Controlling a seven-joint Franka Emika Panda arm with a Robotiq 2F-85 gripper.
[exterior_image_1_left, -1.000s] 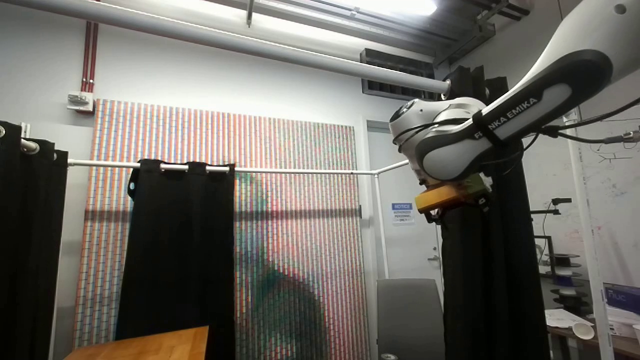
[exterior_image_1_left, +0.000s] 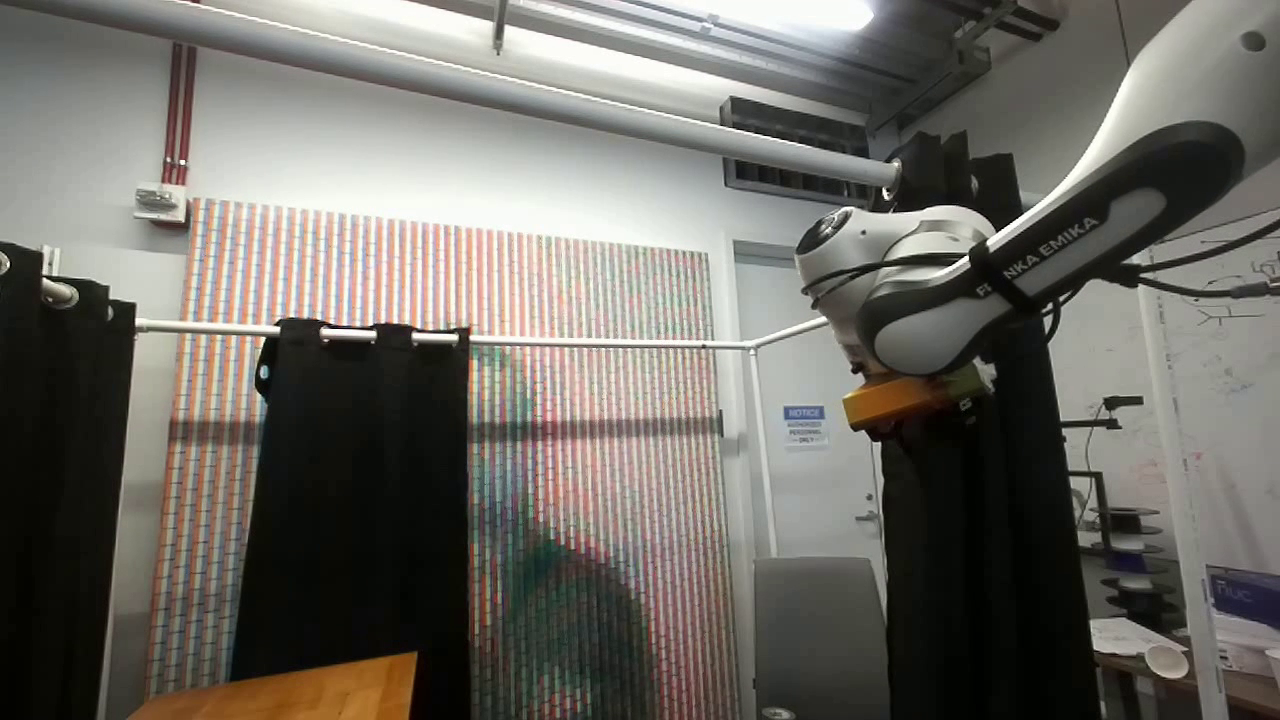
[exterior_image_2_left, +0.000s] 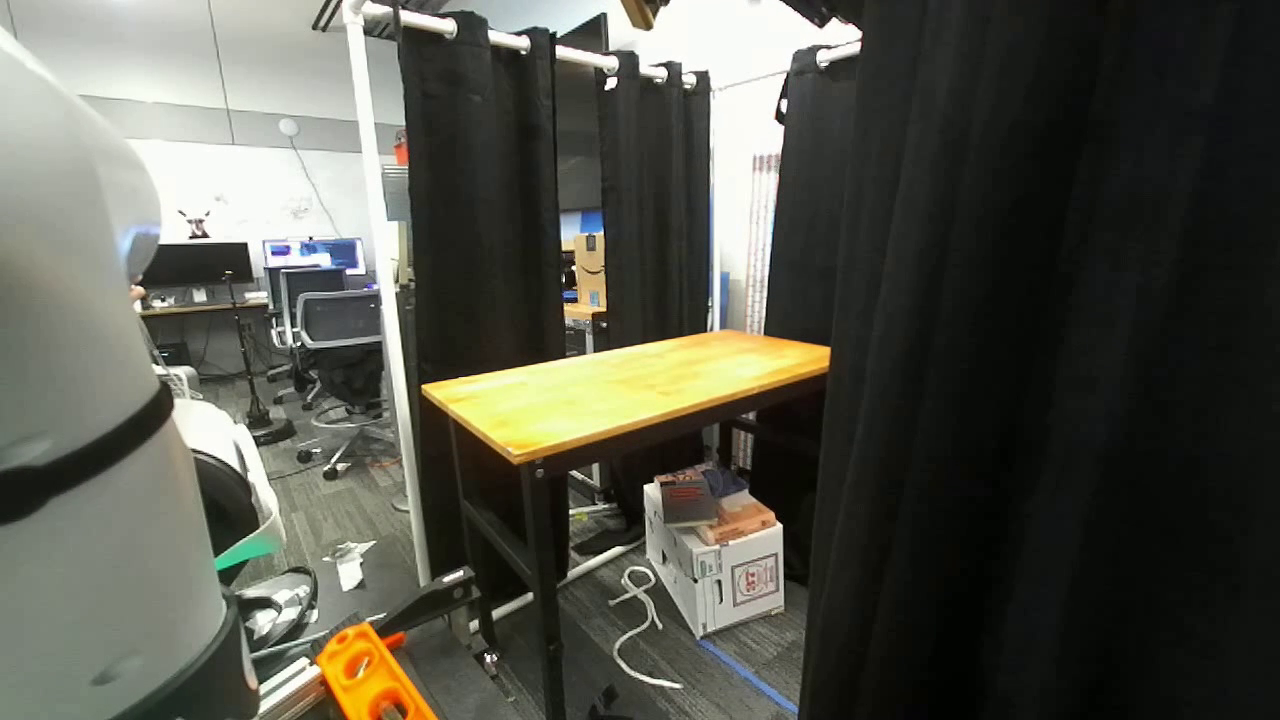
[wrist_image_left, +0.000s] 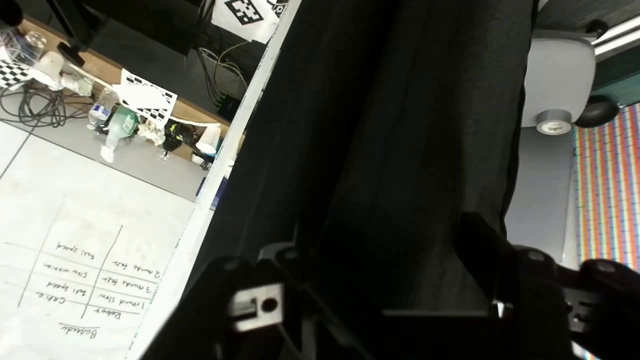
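In the wrist view my gripper has its dark fingers standing apart, with a wide gap and no object seen between them. Behind that gap hangs a black curtain (wrist_image_left: 414, 132), filling the middle of the picture; whether the fingers touch it cannot be told. From outside, the orange gripper housing (exterior_image_1_left: 890, 401) shows high up in front of the right-hand black curtain (exterior_image_1_left: 984, 540). The fingers below it are lost against the dark cloth. Exterior view 2 catches just a bit of the orange part (exterior_image_2_left: 644, 12) at its top edge.
A bare wooden table (exterior_image_2_left: 624, 390) stands among the curtains, well below the gripper. White curtain poles (exterior_image_1_left: 540, 342) run near the arm. A grey chair (exterior_image_1_left: 819, 636) is beside the right curtain. Boxes (exterior_image_2_left: 714, 558) and a white rope (exterior_image_2_left: 636, 624) lie on the floor.
The arm's wrist and gripper have shifted a little to the right and slightly down in exterior view 1. The curtains, table and chair look unmoved.
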